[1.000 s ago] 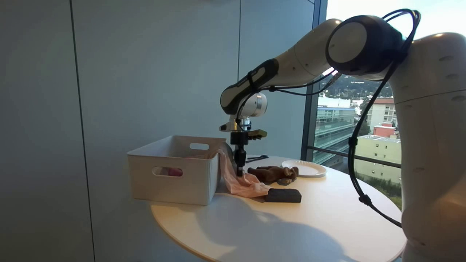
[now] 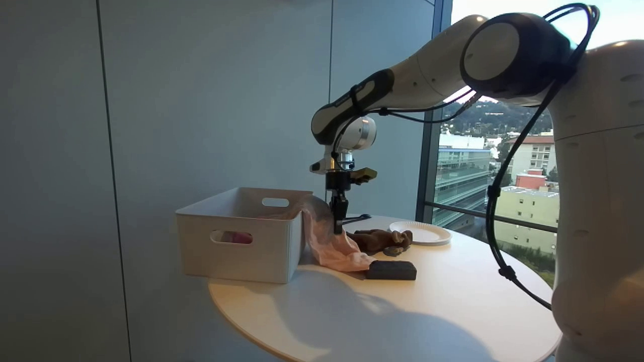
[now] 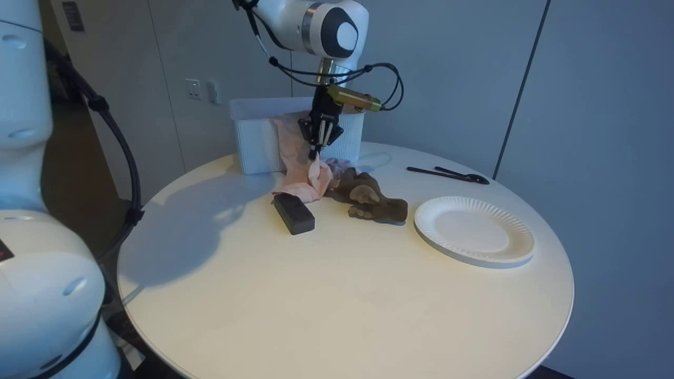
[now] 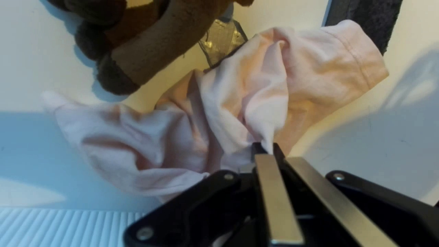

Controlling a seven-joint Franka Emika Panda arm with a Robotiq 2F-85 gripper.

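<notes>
A pink cloth (image 2: 326, 241) drapes from the rim of the white bin (image 2: 241, 253) down onto the table. My gripper is shut on a pinched fold of it, a little above the tabletop, as the wrist view shows. In exterior view 2 the gripper (image 3: 314, 153) stands just in front of the bin, with the cloth (image 3: 291, 155) spread beside and below it. The cloth's near end touches a dark block (image 3: 294, 213). What lies inside the bin is mostly hidden, though something pink (image 2: 241, 238) shows through its handle hole.
A brown plush toy (image 3: 379, 205) lies right beside the cloth. Farther right are a white paper plate (image 3: 474, 230) and black utensils (image 3: 452, 175). The front of the round table (image 3: 354, 303) is clear.
My gripper has risen slightly and shifted a little to the right in exterior view 1, drawing the pinched part of the cloth upward. The bin, block and toy have stayed put.
</notes>
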